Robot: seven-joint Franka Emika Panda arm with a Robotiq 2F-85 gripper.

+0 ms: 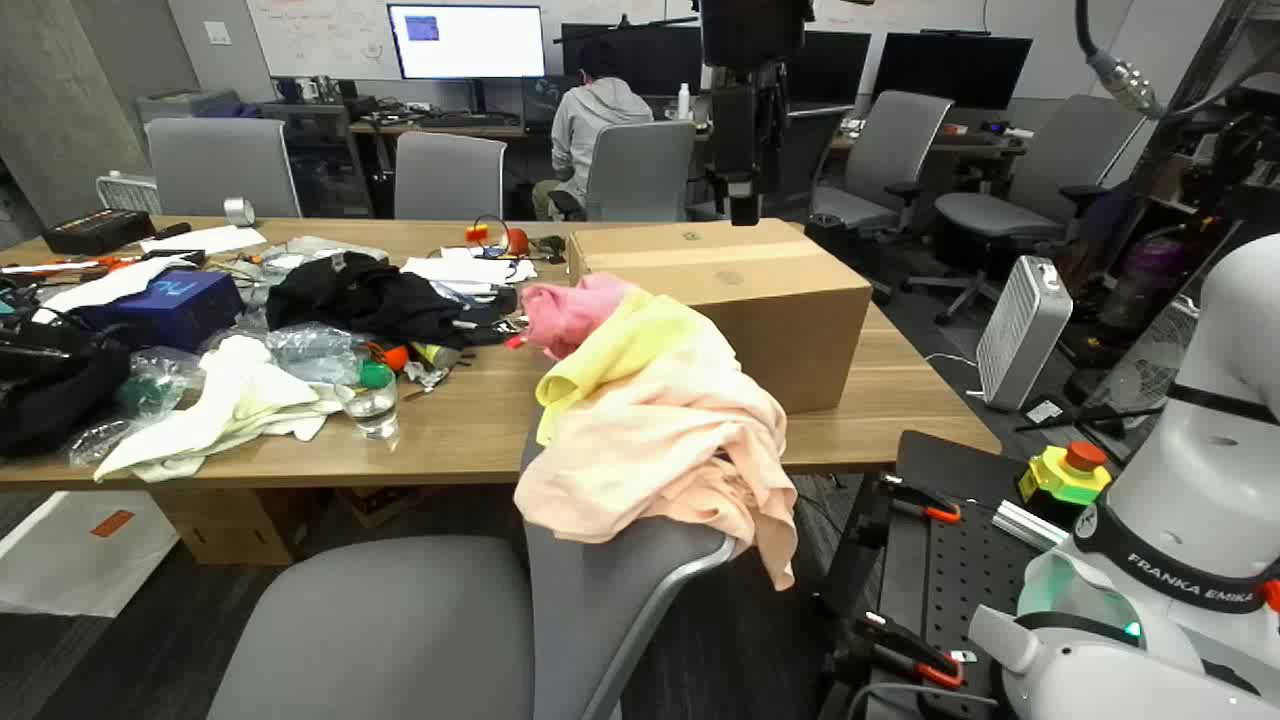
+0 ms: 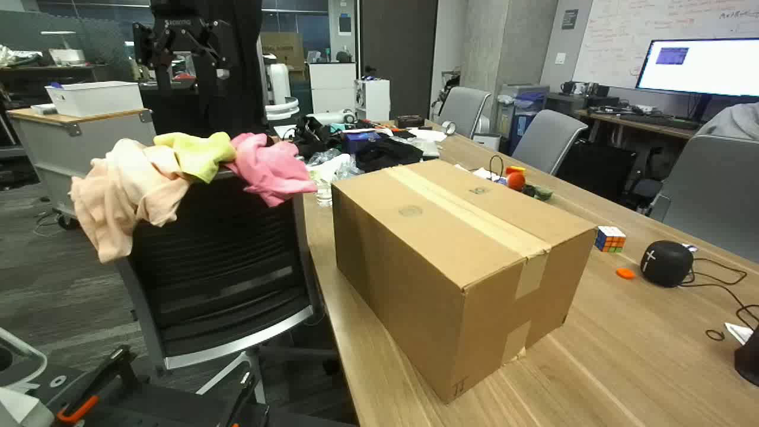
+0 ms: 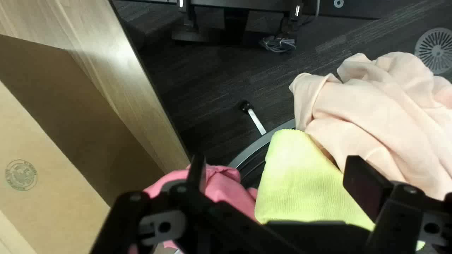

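Three cloths hang side by side over the back of a grey office chair. The pink cloth is nearest the box, the yellow cloth lies in the middle, and the peach cloth drapes lowest at the outer end. My gripper is open and points down above them, its black fingers wide apart. Between the fingers, the wrist view shows the yellow cloth below, with part of the pink cloth by the left finger. In exterior view 2 the gripper hangs clear above the cloths.
A closed cardboard box stands on the wooden table close to the chair. Clutter, including a black cloth, a glass and a pale cloth, covers the table's other end. A Rubik's cube sits beyond the box.
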